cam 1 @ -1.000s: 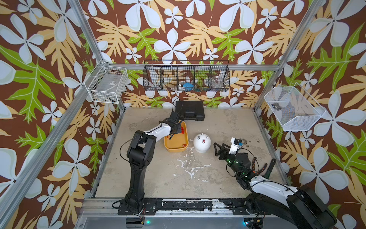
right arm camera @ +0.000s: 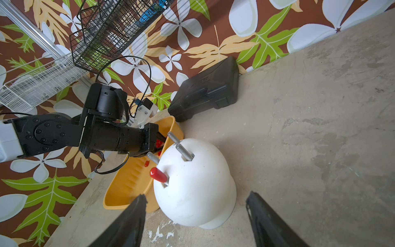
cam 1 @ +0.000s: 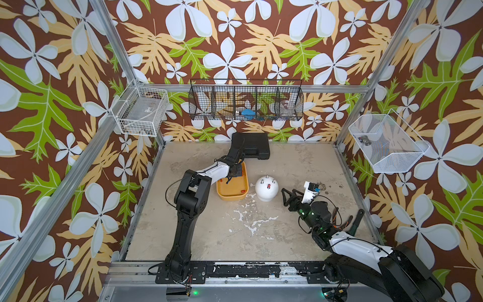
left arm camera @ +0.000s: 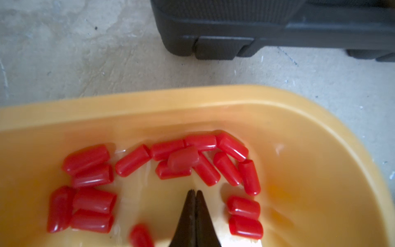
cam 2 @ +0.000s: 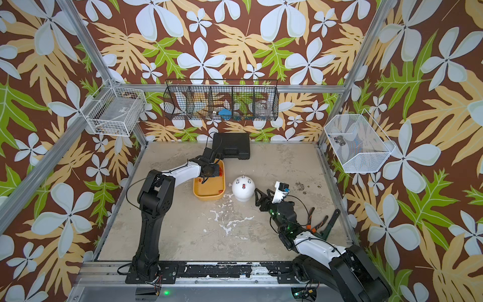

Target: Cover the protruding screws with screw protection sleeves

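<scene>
My left gripper is shut inside the orange tray (left arm camera: pixel 222 94), its tips among several red sleeves (left arm camera: pixel 228 168), nothing visible between them. A white dome (right arm camera: pixel 193 185) stands right of the tray with protruding bare screws (right arm camera: pixel 184 151); one front screw wears a red sleeve (right arm camera: pixel 158 175). My right gripper stands open to the right of the dome, nothing between its fingers.
A black case (cam 2: pixel 231 146) lies behind the tray. Wire baskets (cam 2: pixel 221 100) hang on the walls. Pliers and other tools (cam 2: pixel 329 226) lie at the right edge. The floor front left is clear.
The left arm has shifted slightly, its gripper still inside the tray. The right arm has not moved.
</scene>
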